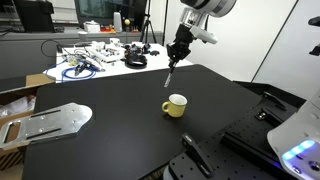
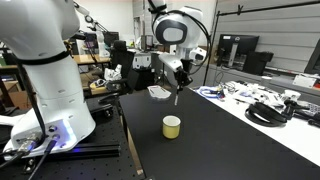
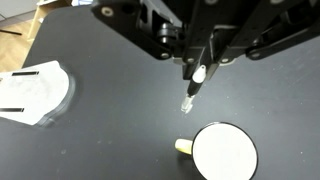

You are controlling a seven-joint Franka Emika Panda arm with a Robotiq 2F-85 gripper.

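Note:
A yellow mug (image 1: 175,107) with a pale inside stands upright on the dark table, its handle (image 3: 184,146) toward the tray side. My gripper (image 1: 180,55) is above the mug, shut on a slim white stick-like object (image 1: 169,76) that hangs tilted downward. From the second exterior view, the stick (image 2: 177,99) hangs clear above the mug (image 2: 171,129). In the wrist view a white rounded end (image 3: 200,74) and a clear tip (image 3: 187,104) show at the fingers, beside the mug's opening (image 3: 224,154). Where the fingers grip it is partly hidden.
A flat silver-white tray (image 1: 50,124) lies at the left of the table. Blue cables (image 1: 80,70) and a black coiled cable (image 1: 142,58) lie at the back. Between tray and mug the dark surface is bare.

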